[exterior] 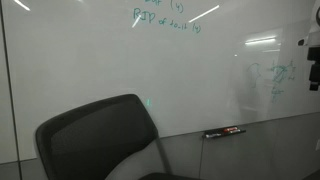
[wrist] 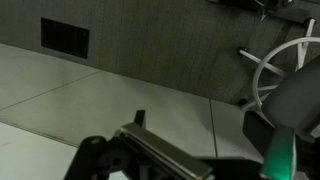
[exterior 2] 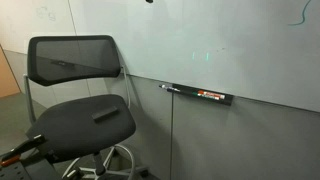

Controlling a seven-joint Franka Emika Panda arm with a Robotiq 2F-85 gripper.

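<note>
In the wrist view my gripper is open, with dark fingers (wrist: 139, 119) spread apart at the bottom and nothing visible between their tips. A teal patch (wrist: 281, 155) shows at its lower right; whether it belongs to the gripper is unclear. A black office chair (exterior: 97, 135) stands before the whiteboard (exterior: 100, 50), which bears green writing. On the chair's seat (exterior 2: 70, 128) lies a small dark block (exterior 2: 105, 113). A black marker tray (exterior 2: 222, 98) with several markers (exterior 2: 208, 94) is fixed at the whiteboard's lower edge.
Part of a robot mount (exterior: 313, 50) shows at the right edge of exterior view 1. Dark equipment (exterior 2: 20, 158) fills the lower left of exterior view 2. Below the whiteboard is a grey wall panel (exterior 2: 245, 135). The wrist view includes the chair's ring and legs.
</note>
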